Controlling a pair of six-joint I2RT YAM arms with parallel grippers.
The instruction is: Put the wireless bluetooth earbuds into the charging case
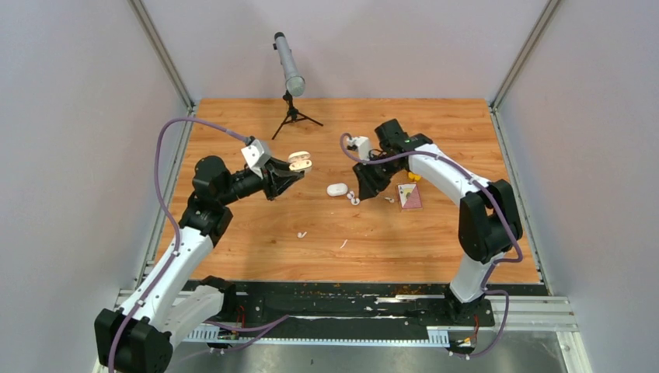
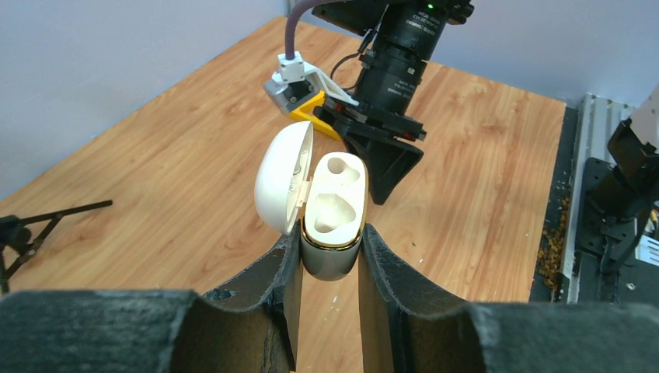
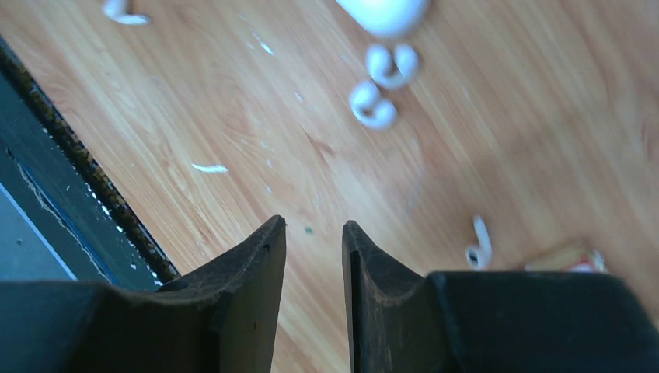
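Observation:
My left gripper is shut on the charging case (image 2: 336, 203), which is held up with its white lid open and two empty wells showing. My right gripper hangs low over the table with little space between its fingertips and nothing visible in it. Below it, in the right wrist view, loose white earbuds (image 3: 373, 109) lie near a closed white case (image 3: 381, 12), with another small white piece (image 3: 479, 249) to the right.
The wooden table (image 1: 264, 241) has a small red-and-white card (image 1: 410, 200) at the right, a yellow object (image 1: 414, 177) behind it and a tripod-mounted tube (image 1: 287, 62) at the back left. The front middle holds only small scattered pieces.

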